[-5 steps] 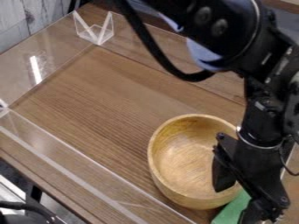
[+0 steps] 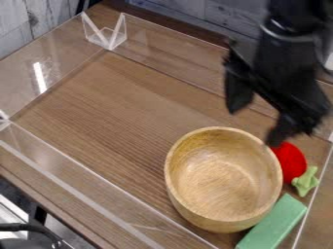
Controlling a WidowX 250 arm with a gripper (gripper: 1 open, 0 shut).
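Note:
My gripper (image 2: 267, 102) is raised above the right side of the table, its dark fingers spread open, pointing down with nothing visible between them. Below it and to the left sits a wooden bowl (image 2: 219, 185), empty. A red object (image 2: 290, 159) with a light green part (image 2: 307, 180) lies just right of the bowl. A green rectangular object (image 2: 271, 230) lies at the bottom right, beside the bowl.
The wooden table (image 2: 104, 117) is clear across its left and middle. A clear V-shaped plastic piece (image 2: 107, 29) stands at the back left. Black hardware (image 2: 26, 233) is at the lower left edge.
My gripper has risen from low over the bowl and green object to well above them, uncovering the red object and the bowl's interior.

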